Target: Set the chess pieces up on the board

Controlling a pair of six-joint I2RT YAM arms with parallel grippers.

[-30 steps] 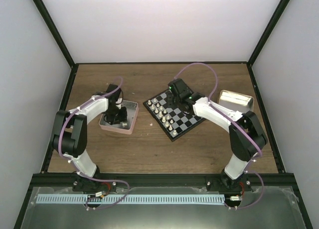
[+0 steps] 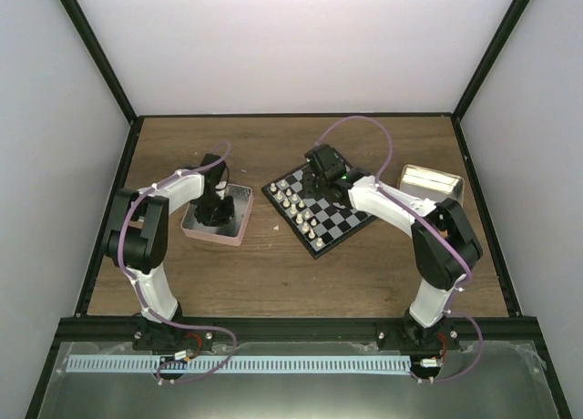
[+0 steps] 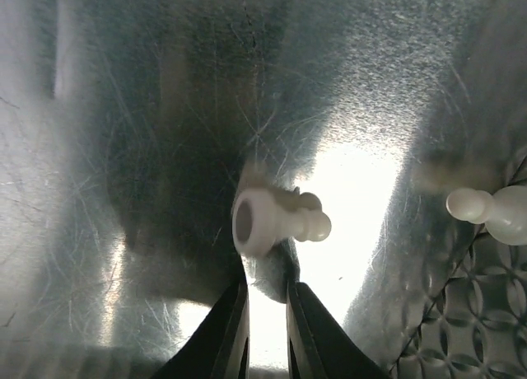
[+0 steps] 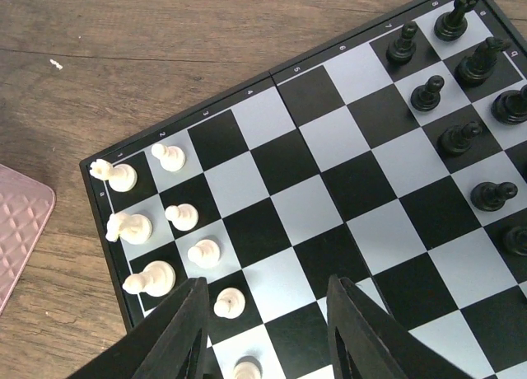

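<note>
In the left wrist view, a white chess piece (image 3: 272, 222) lies on the bin's metal floor just beyond my left gripper, whose fingertips are close together; what they hold is unclear. Another white piece (image 3: 498, 214) lies to the right. In the top view, that arm is inside the pink-rimmed bin (image 2: 214, 238). My right gripper is open over the chessboard (image 4: 292, 214), where white pieces (image 4: 146, 282) stand along the left and black pieces (image 4: 478, 62) along the right. Nothing shows between the right fingers.
A second, cream container (image 2: 428, 178) stands at the right behind the right arm. Bare wooden table (image 2: 264, 282) lies in front of and behind the board.
My left arm has shifted slightly to the right within the bin. My right arm has moved very slightly left over the board.
</note>
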